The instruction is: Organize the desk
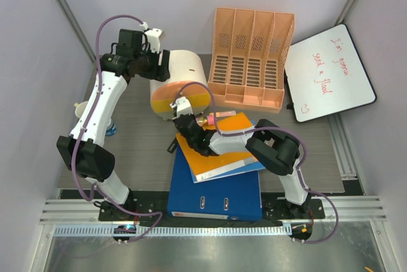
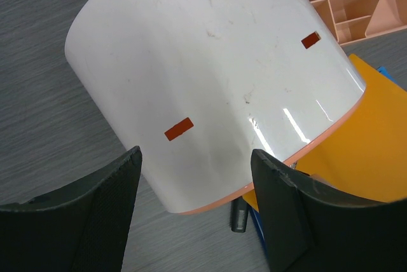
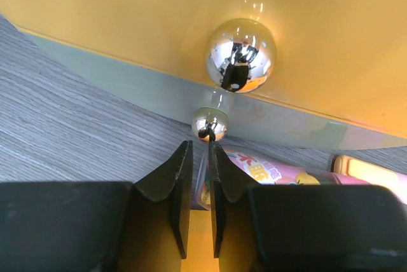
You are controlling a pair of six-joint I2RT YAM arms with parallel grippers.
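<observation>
A white box with a rounded top [image 1: 186,67] and a yellow-orange front [image 1: 181,97] stands at the back left of the desk. My left gripper is over its left part, fingers wide apart and empty. In the right wrist view a shiny round knob [image 3: 241,55] sits on the yellow-orange front, and a smaller shiny ball [image 3: 210,124] shows on the grey band below. My right gripper points at that smaller ball, its fingers a narrow gap apart. Nothing shows between them; contact with the ball cannot be made out.
Beneath the right gripper lie a pink patterned tube [image 3: 261,169], an orange folder [image 1: 219,151] and a blue binder [image 1: 214,199]. A dark cylinder [image 2: 239,216] lies near the box. An orange rack [image 1: 251,56], a whiteboard [image 1: 331,72] and a white cup [image 1: 81,108] stand around.
</observation>
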